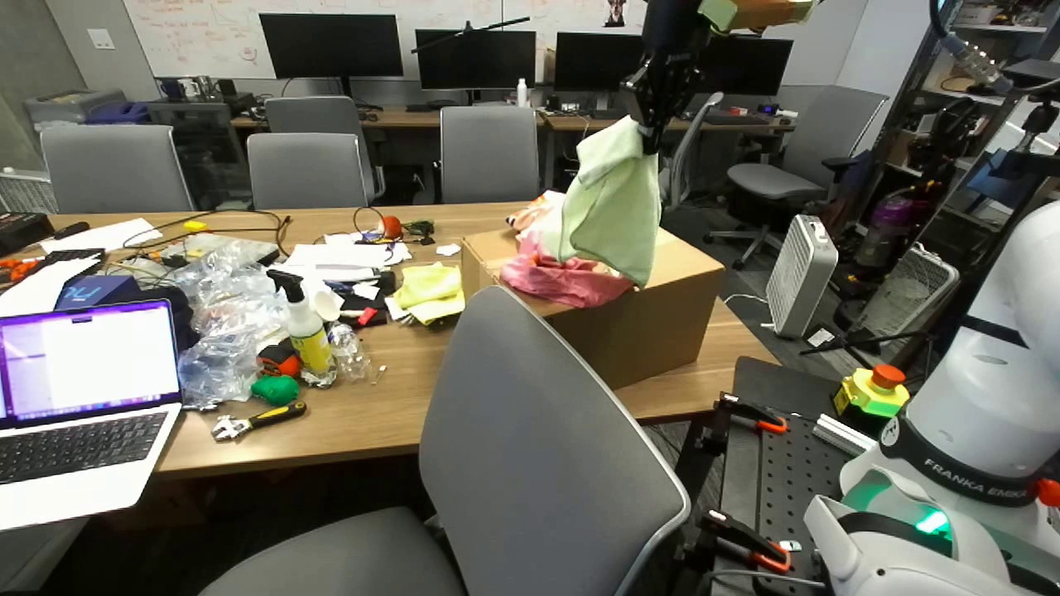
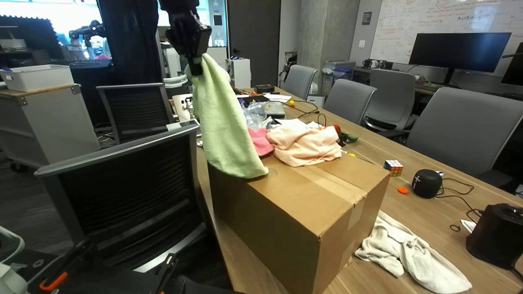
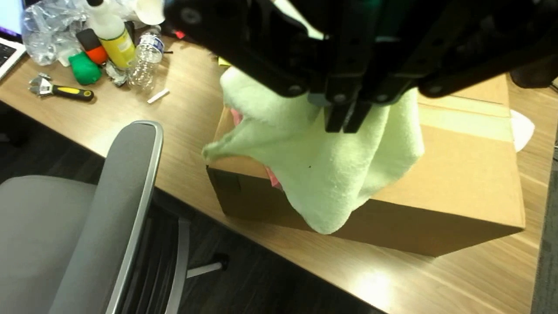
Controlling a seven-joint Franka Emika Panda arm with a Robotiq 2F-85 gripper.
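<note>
Above the cardboard box (image 2: 289, 196) my gripper (image 1: 648, 144) is shut on a light green cloth (image 1: 611, 204). The cloth hangs down from the fingertips (image 3: 353, 123), and its lower end reaches about the level of the box top in exterior view 2. On the box lie a pink cloth (image 1: 566, 273) and a peach cloth (image 2: 309, 142), bunched side by side. The green cloth (image 3: 335, 162) covers much of both in the wrist view. I cannot tell whether its lower edge touches the box.
Grey chairs (image 1: 537, 417) stand at the table's near side. A spray bottle (image 1: 308, 333), a wrench (image 1: 258, 420) and a laptop (image 1: 84, 397) occupy the left of the table. A white cloth (image 2: 412, 255) lies beside the box. The box top's right part is bare.
</note>
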